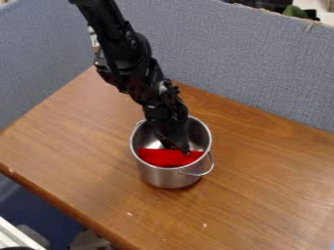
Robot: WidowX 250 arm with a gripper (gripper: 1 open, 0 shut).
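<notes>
A steel pot (171,173) with a wire handle stands on the wooden table. Inside it lies something flat and red (166,157). My black gripper (175,143) reaches down from the upper left into the pot, its tips low over the red item. The fingertips are dark and hard to make out, so whether anything is between them cannot be seen.
The wooden table (267,186) is clear around the pot. Grey padded walls (248,63) border it at the back and left. Assorted items lie beyond the table's lower-left edge.
</notes>
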